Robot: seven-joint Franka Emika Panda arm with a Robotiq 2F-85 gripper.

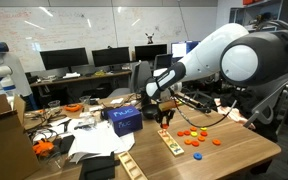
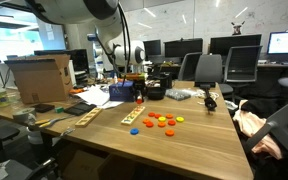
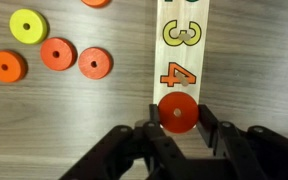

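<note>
A red-orange disc sits between the fingertips of my gripper, which is shut on it. Under and beyond the disc runs a pale wooden number board, showing a yellow 3 and an orange 4; the disc covers the board's near part. In exterior view 1 the gripper hangs over the far end of this board. I cannot tell whether the disc touches the wood.
Loose discs lie beside the board, among them a yellow disc, an orange disc and a blue disc. Another wooden board lies nearer the front. A blue box and white papers occupy the table's left side.
</note>
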